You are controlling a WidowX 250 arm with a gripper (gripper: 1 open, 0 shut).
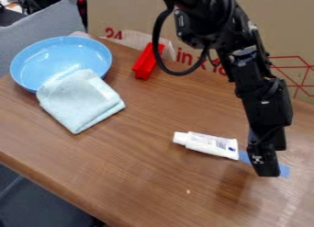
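Observation:
My black gripper (267,160) reaches down at the right of the camera view, its tips low over a blue strip (281,170) on the wooden table, just right of a white tube (207,143) that lies on its side. The gripper is open; whether the tips touch the blue piece I cannot tell, and part of it is hidden behind them.
A blue bowl (59,54) sits at the back left, with a folded pale cloth (80,102) against its front. A red object (143,62) lies near the cardboard wall (135,19) at the back. The table's middle and front are clear.

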